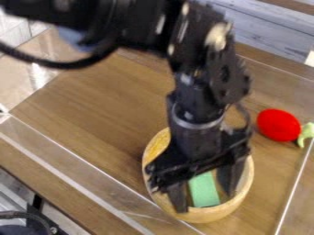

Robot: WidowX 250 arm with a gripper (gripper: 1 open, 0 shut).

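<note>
My black gripper (201,184) is down inside a tan wooden bowl (160,147) near the front centre of the table, its fingers open over a mint-green block (204,191) lying in the bowl. The arm hides much of the bowl's inside, and whether the fingers touch the block cannot be told.
A red object with a pale green top (278,126) lies to the right behind the bowl. The wooden table (86,119) is clear to the left. Clear rails or edges run along the front and right.
</note>
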